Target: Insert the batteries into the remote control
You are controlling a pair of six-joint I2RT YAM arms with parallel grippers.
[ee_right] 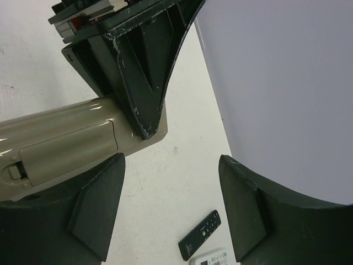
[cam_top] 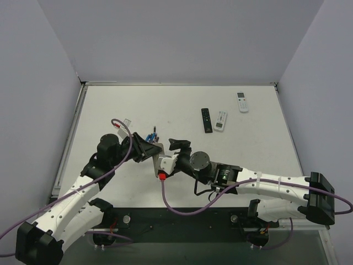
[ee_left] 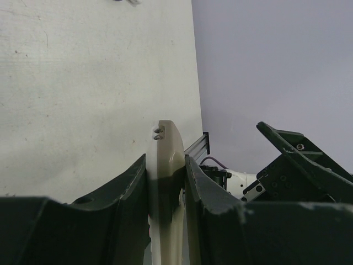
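A grey-beige remote control [cam_top: 156, 164] is held off the table by my left gripper, shut on one end of it. In the right wrist view the remote's back [ee_right: 44, 127] shows, with the battery cover [ee_right: 71, 152] seated on it and a small latch at its end. One left finger [ee_right: 144, 105] presses across the remote near its end. My right gripper is open, its left finger close to the remote's edge and the gap between its fingers empty. Small blue and dark pieces [cam_top: 151, 136], possibly batteries, lie beyond the left gripper; they are too small to tell.
At the back right lie a black remote [cam_top: 206, 120], a white-grey remote [cam_top: 220, 121] and a white remote [cam_top: 242, 102]. The table's right side [cam_top: 265, 149] is clear between the remotes and my right arm. Both arms come close together around the held remote.
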